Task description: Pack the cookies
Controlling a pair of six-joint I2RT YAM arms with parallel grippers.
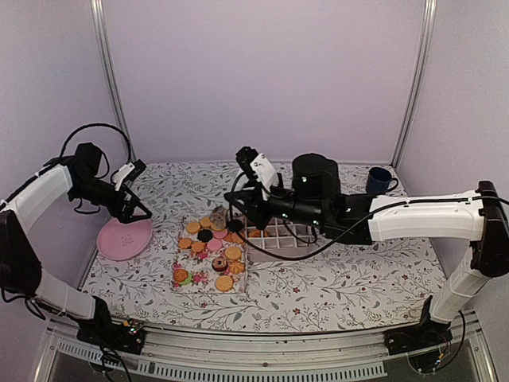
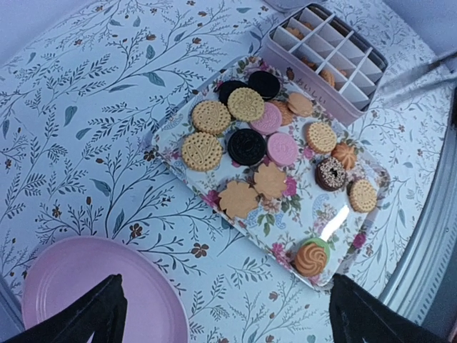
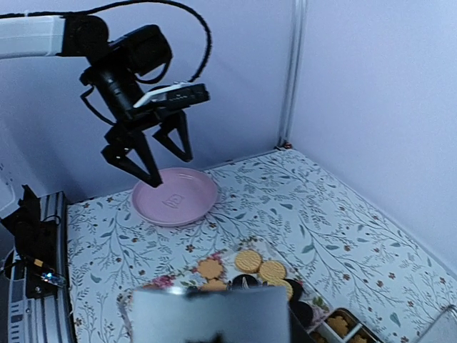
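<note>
The flowered tray (image 1: 203, 282) lies mid-table, holding several round, flower-shaped, pink and black cookies, including a chocolate ring cookie (image 2: 330, 174) and a swirled cookie (image 2: 311, 259). Right of it stands the pink divided box (image 1: 278, 254), with cookies in some compartments. My left gripper (image 1: 141, 208) hangs open above the pink plate, its fingers (image 2: 78, 314) wide apart and empty. Reaching left over the box, my right gripper (image 1: 224, 213) has its blurred tip over the tray's back right part. A pale, blurred shape (image 3: 211, 314) covers the bottom of the right wrist view, hiding its fingers.
The empty pink plate (image 1: 125, 240) is left of the tray. A dark blue mug (image 1: 380, 181) stands at the back right. Bare tablecloth lies behind the tray and along the front; a metal rail (image 1: 238, 350) borders the front.
</note>
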